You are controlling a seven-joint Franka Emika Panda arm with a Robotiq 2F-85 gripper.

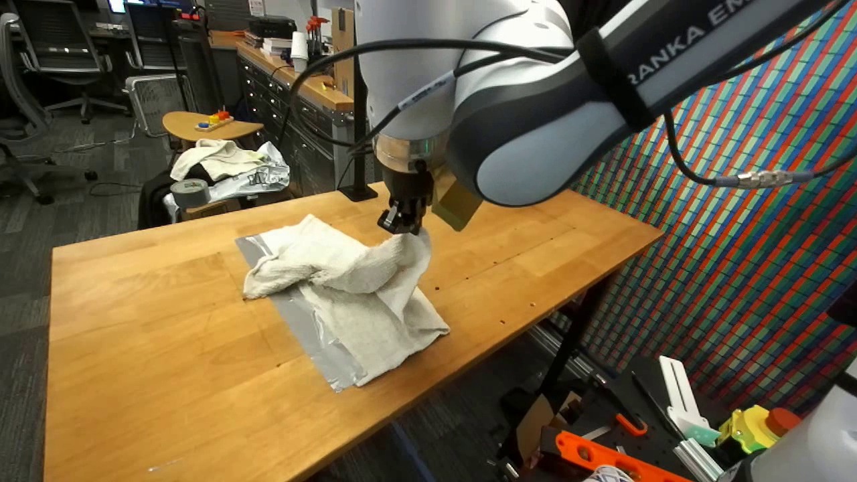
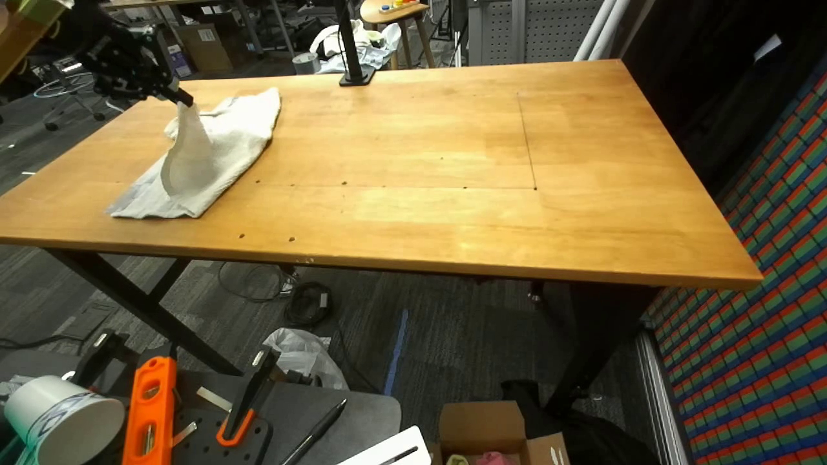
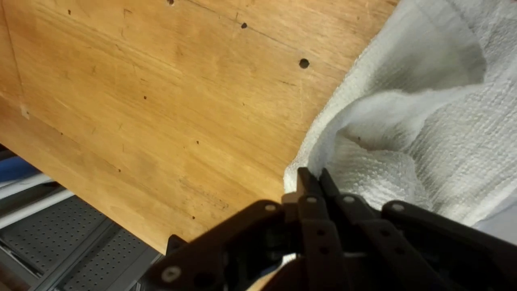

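Note:
A cream cloth [image 1: 361,321] lies rumpled on the wooden table [image 1: 161,345], one part raised and bunched. My gripper [image 1: 410,231] is shut on a raised edge of it, a little above the tabletop. In exterior view 2 the gripper [image 2: 185,99] sits at the top of a curved flap of the cloth [image 2: 232,135]. From the wrist, the fingertips [image 3: 303,175] stand together, with the edge of the cloth [image 3: 378,121] running into them. Beneath the cloth, a silver-grey sheet [image 1: 309,321] shows along its left side.
Bare tabletop [image 2: 434,155] spreads wide to the cloth's right in exterior view 2. A black post [image 1: 361,161] stands at the far table edge, close behind the gripper. Tools, including an orange level [image 2: 150,411], lie on a separate dark surface in front.

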